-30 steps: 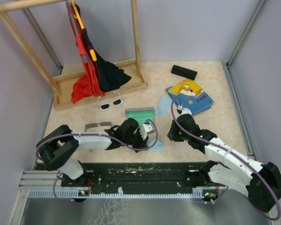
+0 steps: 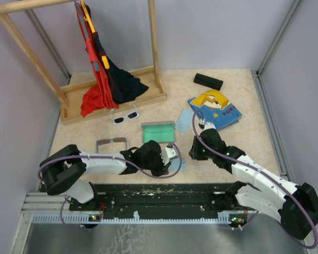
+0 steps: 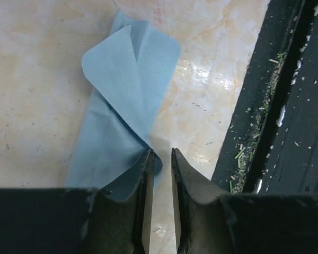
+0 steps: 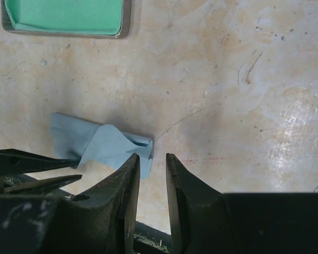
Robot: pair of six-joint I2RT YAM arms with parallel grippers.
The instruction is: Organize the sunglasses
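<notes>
On the table front lies a crumpled, folded light blue cloth point(image 2: 181, 164) point(image 3: 111, 127) point(image 4: 116, 148). My left gripper is at its edge, fingers slightly apart, one finger against a fold; no firm hold shows. To the right, over bare tabletop, my right gripper stands part open with nothing between its fingers. White-framed sunglasses point(image 2: 126, 117) lie back left. Another pair, with grey lenses point(image 2: 111, 141), sits nearer the left arm. Behind that arm is an open green-lined case point(image 2: 158, 132) point(image 4: 69, 13).
A second light blue cloth point(image 2: 184, 120) lies flat right of the case. Behind it are a blue and yellow printed item point(image 2: 225, 114) and a closed black case point(image 2: 208, 81). The wooden rack point(image 2: 158, 97) with hanging clothes fills the back left. Tabletop on the right is clear.
My left arm has moved a little toward the table's front edge, over the crumpled cloth. The right arm stays almost where it was.
</notes>
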